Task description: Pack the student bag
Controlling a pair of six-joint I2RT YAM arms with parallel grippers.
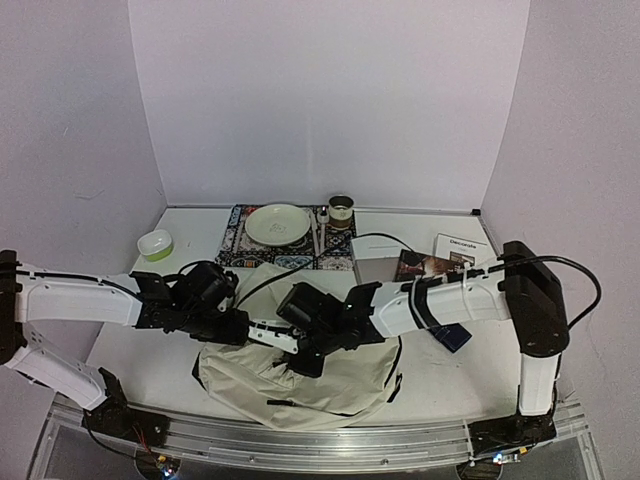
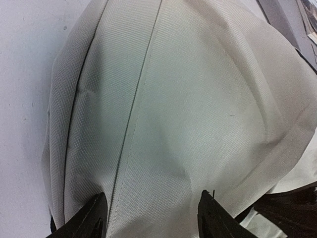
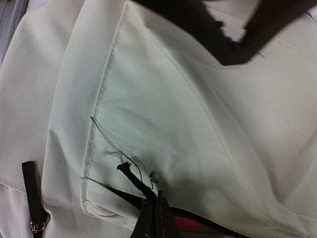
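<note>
The cream cloth bag (image 1: pixel 330 385) lies flat at the front middle of the table, partly covered by both arms. In the left wrist view, my left gripper is open over the bag's pale fabric (image 2: pixel 163 124), its two fingers wide apart. My right gripper is shut on a black zipper pull (image 3: pixel 133 176) beside a zipped opening, where a strip of red lining (image 3: pixel 188 222) shows. From above, the two grippers are close together and their fingertips are hidden.
Right of the bag lie a dark blue notebook (image 1: pixel 452 337), a dark-covered book (image 1: pixel 425 264) and a white "Decorate" book (image 1: pixel 462 247). At the back, a plate (image 1: pixel 278 225) and a cup (image 1: pixel 341 213) stand on a patterned mat. A bowl (image 1: pixel 155 245) sits far left.
</note>
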